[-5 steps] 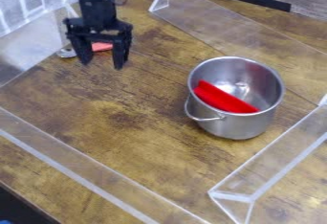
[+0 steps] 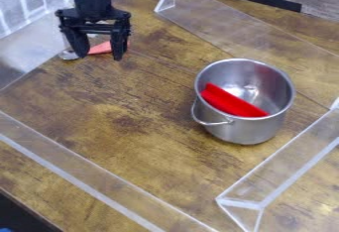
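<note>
My black gripper (image 2: pixel 95 40) hangs at the upper left of the camera view, open, its fingers in front of a pizza cutter with a pinkish-red handle (image 2: pixel 101 48) and a grey metal wheel (image 2: pixel 69 54) that lies on the wooden table. A steel pot (image 2: pixel 241 127) with handles stands at the right, with a long red object (image 2: pixel 229 101) lying inside it.
Clear plastic rails or walls edge the table (image 2: pixel 133 127) at the left, upper right and lower right. The middle and front of the wooden surface are bare.
My gripper has moved left and back, over the pizza cutter at the upper left. The pot and the red object inside it have not moved.
</note>
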